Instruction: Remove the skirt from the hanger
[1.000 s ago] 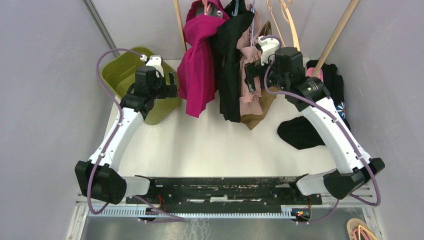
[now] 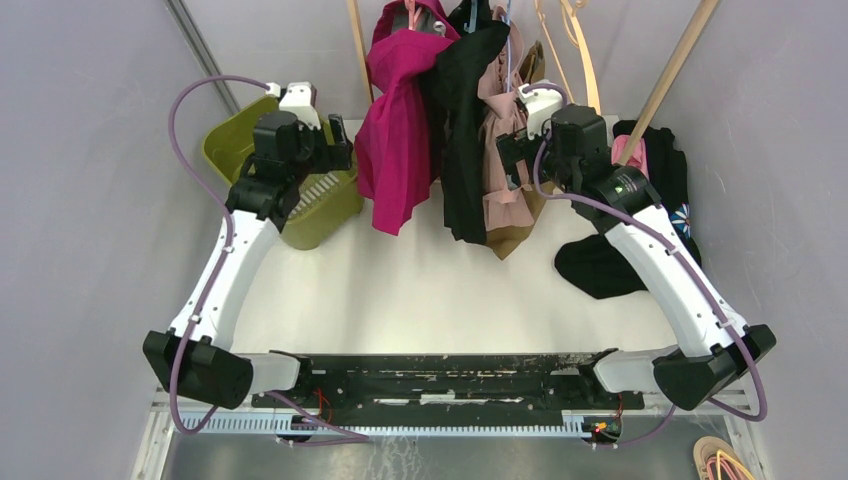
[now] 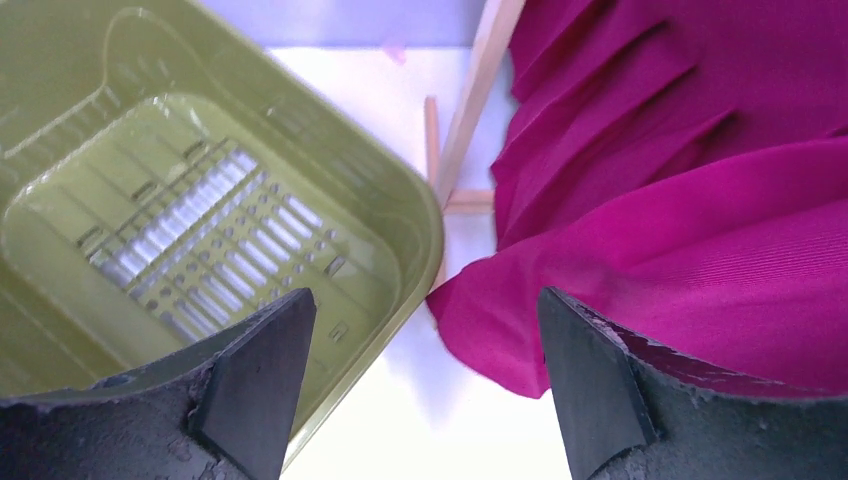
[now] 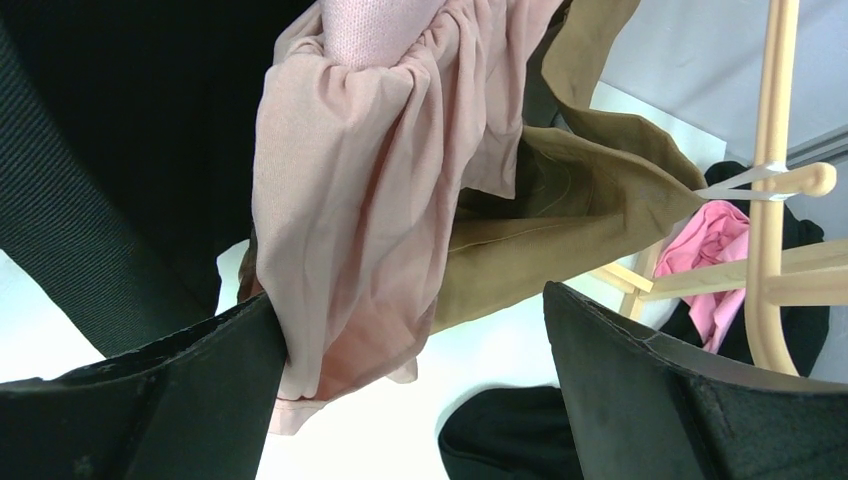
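Note:
Hanging garments fill the top centre: a magenta one (image 2: 395,130), a black one (image 2: 460,140), a pale pink one (image 2: 500,140) with bows of fabric, and an olive-brown one (image 4: 600,220). My left gripper stands open beside the magenta cloth, over the green basket's edge. My right gripper is open at the pink garment, whose fabric runs down by its left finger. I cannot tell which garment is a skirt.
A green basket (image 2: 320,228) stands at the left. Wooden rack poles (image 2: 675,65) rise at the right, near my right arm. Dark and pink clothes (image 2: 600,270) lie on the right of the white table. The table's front middle is clear.
My left gripper has moved up and slightly left. My right gripper has shifted slightly right and down. The garments hang almost unchanged.

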